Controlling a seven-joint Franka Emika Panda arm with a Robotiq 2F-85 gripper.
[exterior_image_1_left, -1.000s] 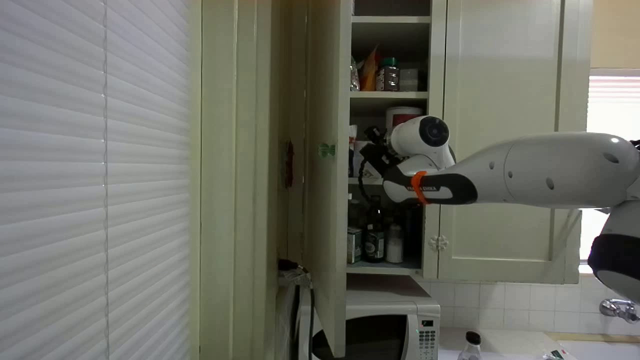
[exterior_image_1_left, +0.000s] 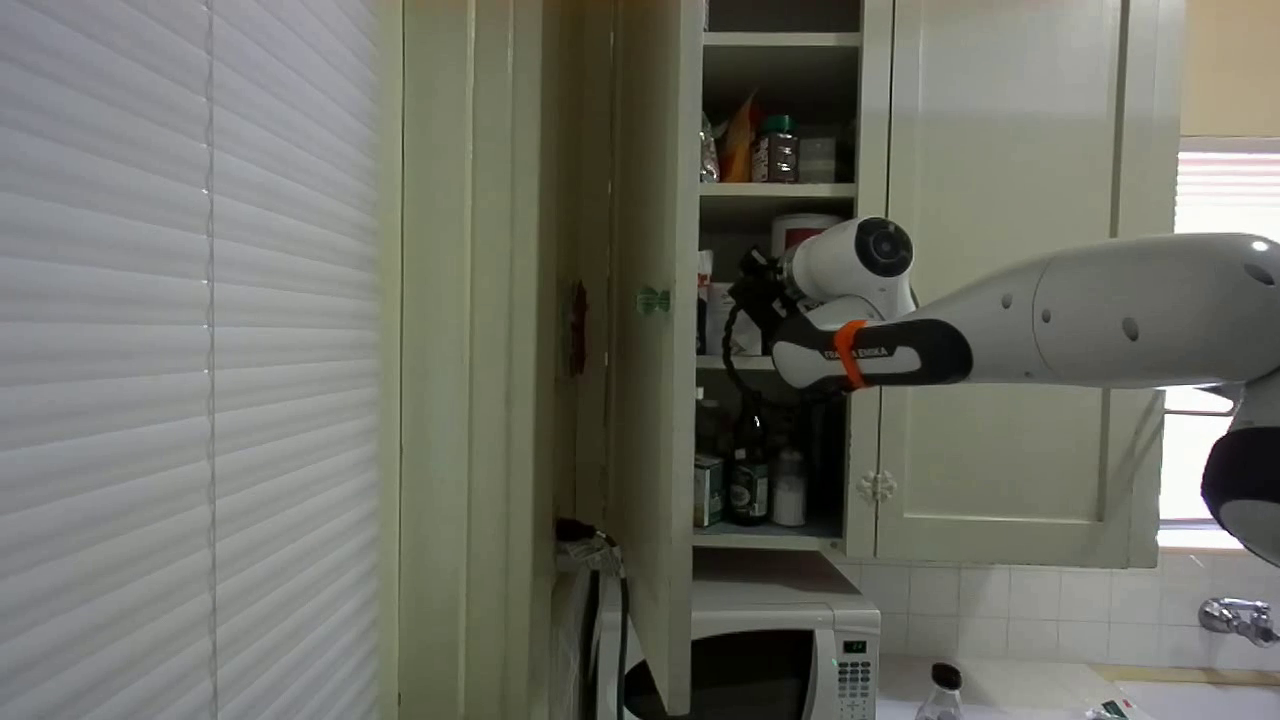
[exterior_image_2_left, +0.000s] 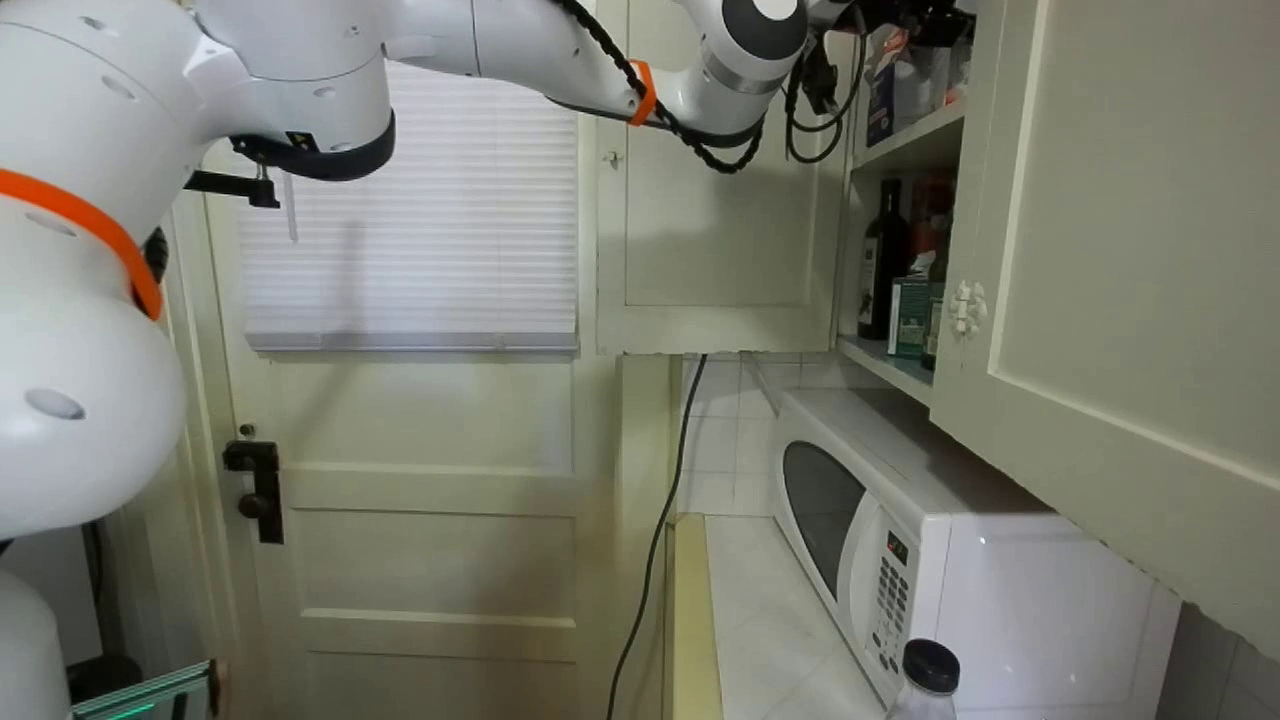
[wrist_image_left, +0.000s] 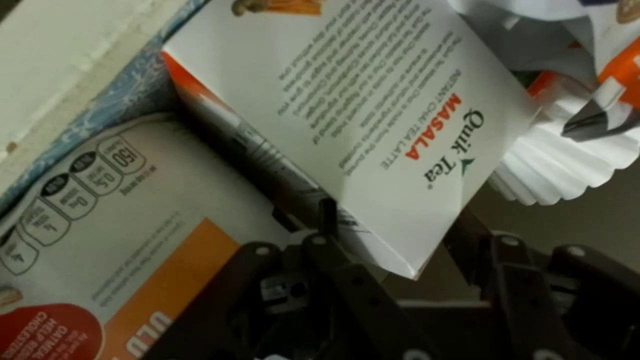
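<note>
A white Quik Tea Masala box (wrist_image_left: 372, 120) fills the upper middle of the wrist view, tilted, its near corner toward my gripper. The fingers stand apart, with that corner between them; whether either one presses on the box cannot be made out. In exterior view 1 the arm reaches into the cabinet's middle shelf (exterior_image_1_left: 750, 362), and the wrist hides the fingers there. Exterior view 2 shows the arm at the upper edge, its fingers out of sight.
An oatmeal package (wrist_image_left: 162, 210) lies close on the left of the tea box, and fluted white paper (wrist_image_left: 552, 162) is on its right. The open cabinet door (exterior_image_1_left: 654, 396) stands left of the arm. Bottles (exterior_image_1_left: 750, 480) occupy the shelf below, above the microwave (exterior_image_1_left: 768, 618).
In exterior view 1 the arm's wrist has risen a little and shifted slightly right. The forearm is higher too. The cabinet door has not moved.
</note>
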